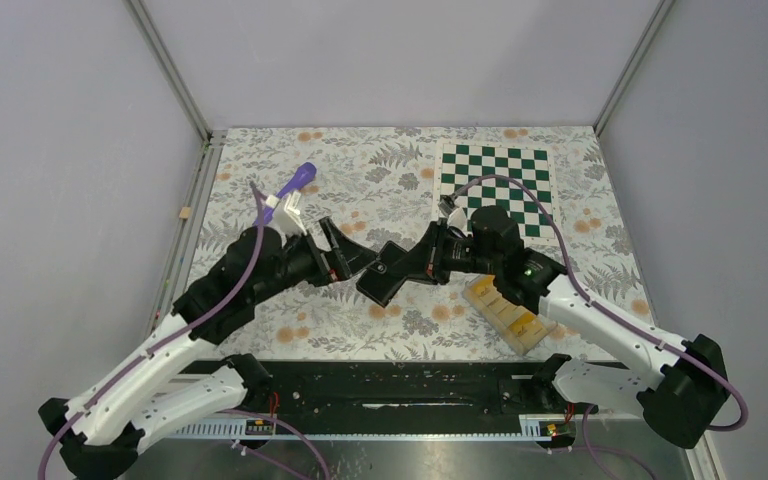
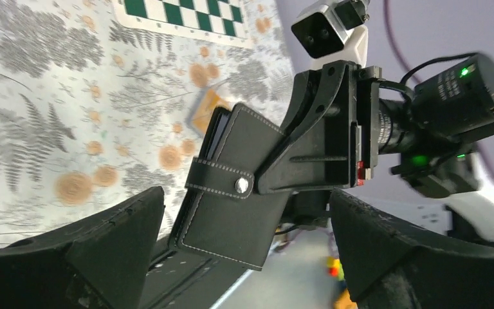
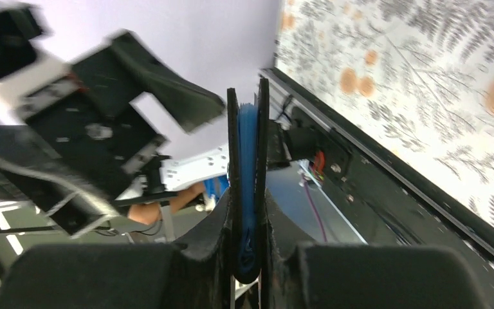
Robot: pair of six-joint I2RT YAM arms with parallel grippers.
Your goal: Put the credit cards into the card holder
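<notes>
The black card holder, with light stitching and a strap closed by a silver snap, is held above the table. My right gripper is shut on one side of it. In the right wrist view the holder stands edge-on, with a blue layer between its dark covers. My left gripper is open by the holder's other side, its two fingers spread wide with no grip on it. No separate credit card can be made out.
A shallow wooden tray with yellow-orange pieces lies below the right arm. A green checkered board is at the back right, and a purple stick at the back left, partly behind the left arm. The back middle of the flowered table is clear.
</notes>
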